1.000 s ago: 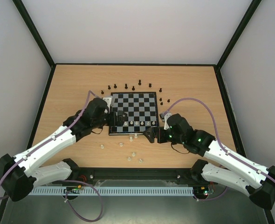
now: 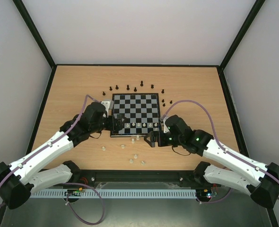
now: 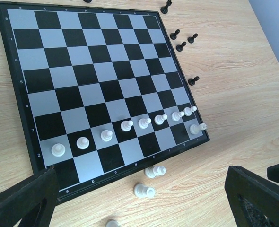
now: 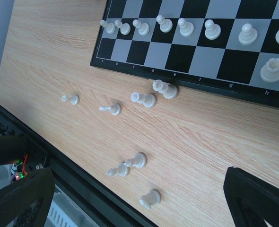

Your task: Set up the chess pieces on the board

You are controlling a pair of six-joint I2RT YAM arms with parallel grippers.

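The checkered chessboard [image 2: 135,106] lies flat in the middle of the table. White pawns [image 3: 106,135] line the board's second row from the near side, and a white rook [image 4: 273,70] stands on its near right corner square. My left gripper [image 2: 120,124] is open above the board's left near part, holding nothing. Just off the near right corner, my right gripper [image 2: 150,139] hangs open and empty. Loose white pieces lie before the board, among them two close to its near edge [image 4: 165,89], a crowned piece [image 4: 71,99] farther left and a knight-like piece [image 4: 150,198] nearer the front.
Black pieces [image 2: 127,87] are scattered beyond the board's far edge, with several more black pieces [image 3: 181,46] beside its right edge. The board's middle and far rows are bare. Wide stretches of table [image 2: 196,90] are free at both sides.
My left gripper has shifted slightly left and toward the front. The right gripper has moved a little left. The pieces show no visible movement.
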